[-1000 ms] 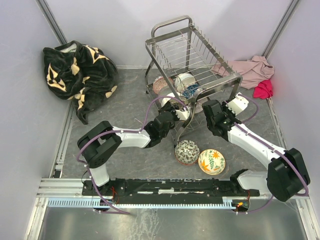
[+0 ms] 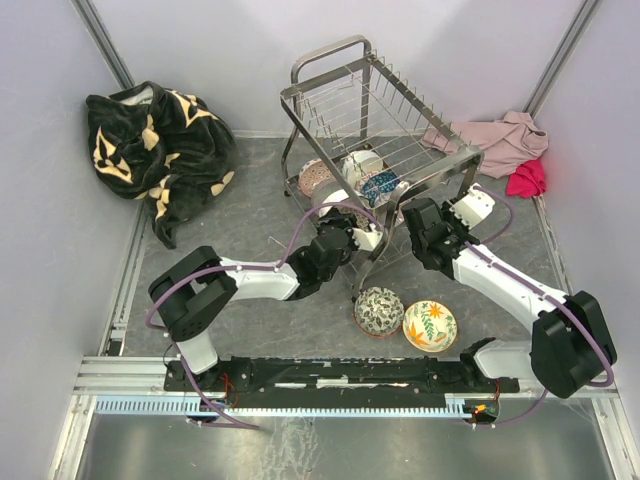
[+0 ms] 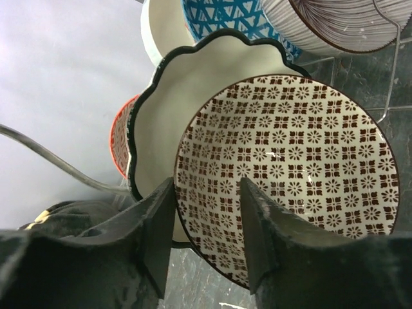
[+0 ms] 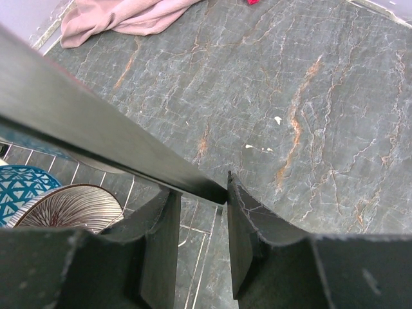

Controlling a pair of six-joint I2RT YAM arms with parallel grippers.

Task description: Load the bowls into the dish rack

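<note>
The metal dish rack (image 2: 310,95) holds several bowls on its lower shelf, among them a blue patterned one (image 2: 380,185). My left gripper (image 2: 345,225) is inside the rack's near left; in its wrist view its fingertips (image 3: 206,193) are at a flower-patterned bowl (image 3: 283,154), one either side of its rim, beside a scalloped bowl (image 3: 161,116). My right gripper has its fingertips at a steel bar (image 4: 96,129) of the rack; whether it is shut on it is unclear. Two bowls, a patterned one (image 2: 379,312) and a floral one (image 2: 430,326), lie on the floor in front.
A dark fleece blanket (image 2: 160,150) lies at the left, pink cloth (image 2: 500,140) and red cloth (image 2: 526,179) at the right rear. Grey floor is otherwise clear left of the rack.
The rack has shifted slightly to the left, and my left arm with it. The two front bowls sit a little farther right and down in the top view.
</note>
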